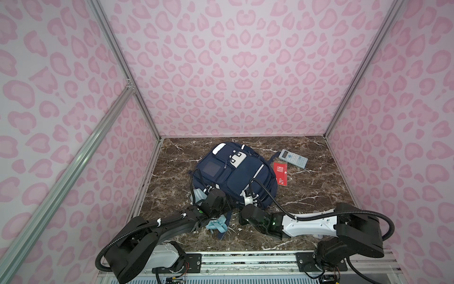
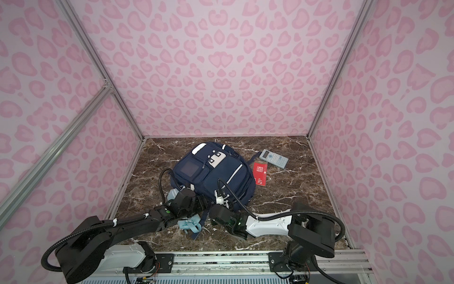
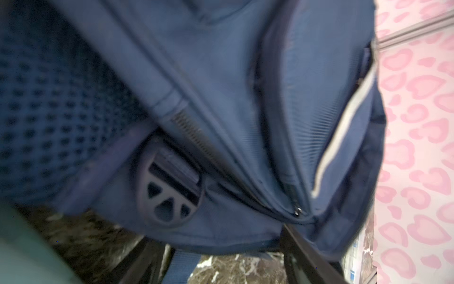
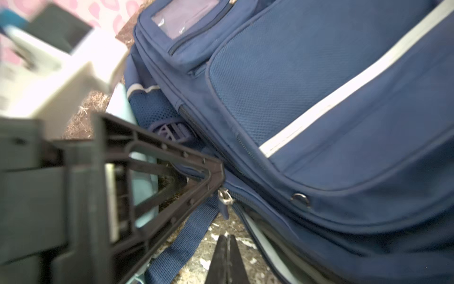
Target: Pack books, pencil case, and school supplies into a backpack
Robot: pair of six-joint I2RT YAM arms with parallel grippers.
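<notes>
The navy backpack [image 1: 236, 170] lies flat in the middle of the table. My left gripper stands open at its near edge, by a side strap and zipper track, holding nothing. My right gripper is shut just below a zipper pull [image 4: 224, 197], with nothing seen between its fingers; the zipper beside it is partly parted. Part of my left gripper's frame fills the left of the right wrist view. A light blue item [image 1: 216, 224] lies under the arms at the front; what it is I cannot tell.
A calculator [image 1: 293, 158] and a red card or booklet [image 1: 280, 173] lie right of the backpack. The table's back left and far right are clear. Pink patterned walls and metal rails enclose the table.
</notes>
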